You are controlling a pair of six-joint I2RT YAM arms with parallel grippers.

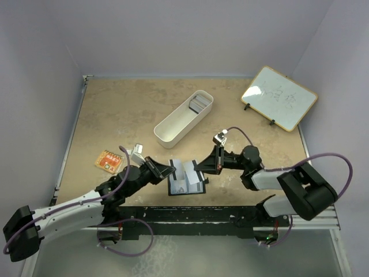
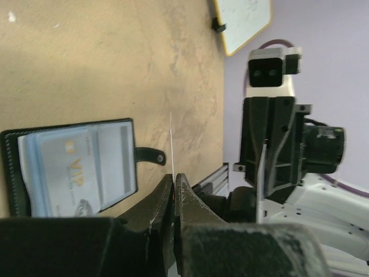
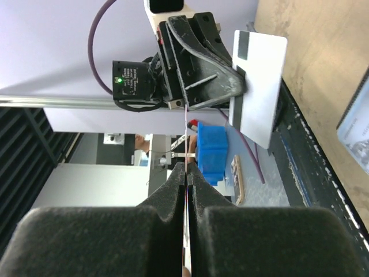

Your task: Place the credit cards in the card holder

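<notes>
Between the arms, the open black card holder [image 1: 169, 187] lies flat, with a VIP card [image 2: 72, 173] showing under its clear sleeve in the left wrist view. My left gripper [image 1: 173, 169] is shut on a white card with a dark stripe [image 3: 263, 86], held above the holder's left part. Just to its right, my right gripper [image 1: 198, 167] is shut on a second white card [image 1: 192, 173], also over the holder. Each wrist view shows its own card only edge-on, as a thin line. The two cards hang apart, side by side.
Behind the holder stands a long white bin [image 1: 176, 125] with several cards at its far end. An orange card-like item [image 1: 109, 161] lies at the left, and a whiteboard [image 1: 279, 98] at the back right. The holder's strap [image 2: 151, 155] sticks out on its right.
</notes>
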